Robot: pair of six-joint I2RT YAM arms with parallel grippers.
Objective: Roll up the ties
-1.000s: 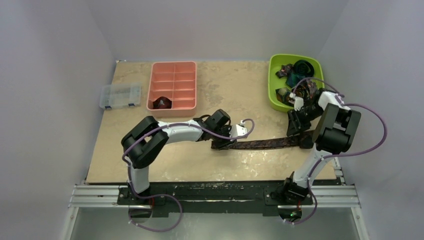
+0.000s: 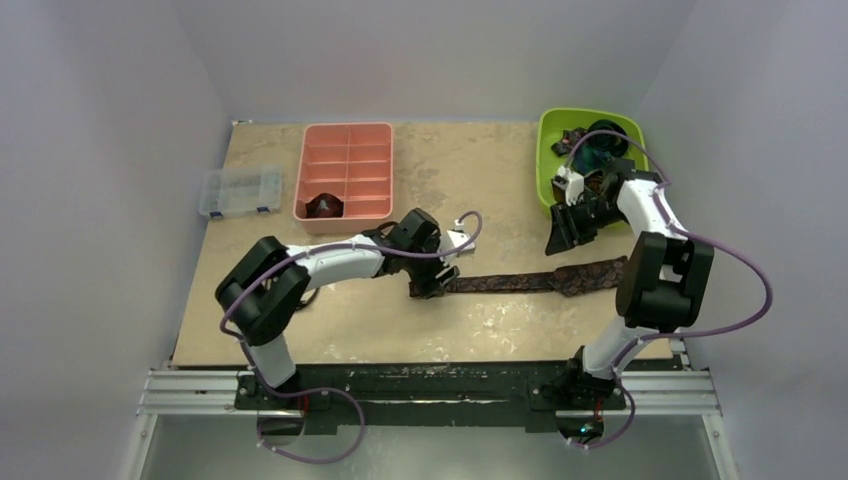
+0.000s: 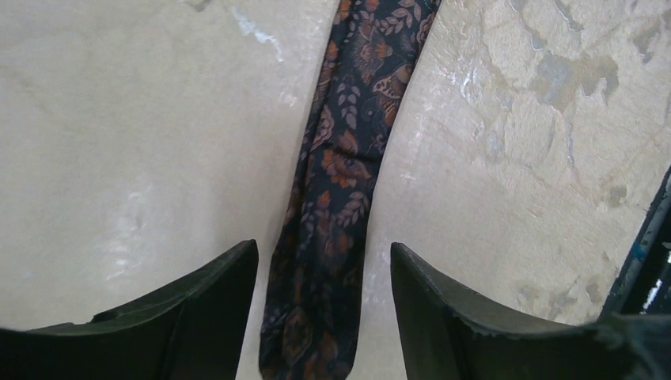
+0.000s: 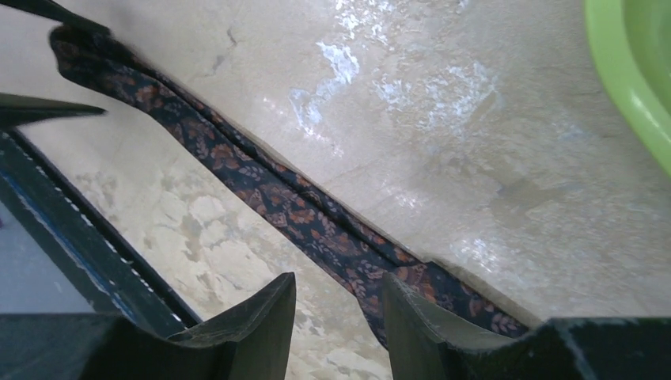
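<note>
A dark tie with a brown floral pattern (image 2: 505, 284) lies stretched flat across the table, its wide end to the right. My left gripper (image 2: 432, 292) is over its narrow end. In the left wrist view the fingers (image 3: 225, 297) stand apart on either side of the tie (image 3: 336, 206), gripping nothing. Above the wide part, a little behind the tie, hangs my right gripper (image 2: 562, 248). Its fingers (image 4: 265, 324) are parted in the right wrist view, and the tie (image 4: 269, 194) runs diagonally beyond them.
A pink divided box (image 2: 348, 222) at the back left has a dark rolled item (image 2: 324, 206) in one compartment. Beside it lies a clear plastic case (image 2: 242, 192). The green bin (image 2: 548, 150) at the back right holds several dark ties. Bare tabletop (image 2: 460, 180) lies between the containers.
The tie has shifted to the left with my left gripper, and more of its wide end shows. My right gripper has moved left and back, away from the tie.
</note>
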